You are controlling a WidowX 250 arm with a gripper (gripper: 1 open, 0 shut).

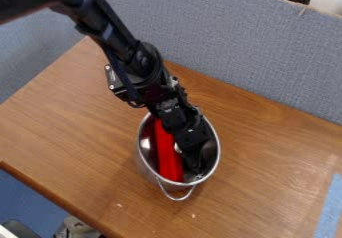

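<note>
A steel pot (151, 172) with a wire handle at its front stands on the wooden table (74, 132), right of the middle of the near part. A long red object (167, 157) lies inside it along the left side. My black gripper (190, 150) reaches down into the pot on the right of the red object; its fingers are mostly hidden in the pot, so their state is unclear.
Grey padded walls border the table at the back and left. The wood to the left and right of the pot is clear. A blue strip (329, 207) lies at the right edge.
</note>
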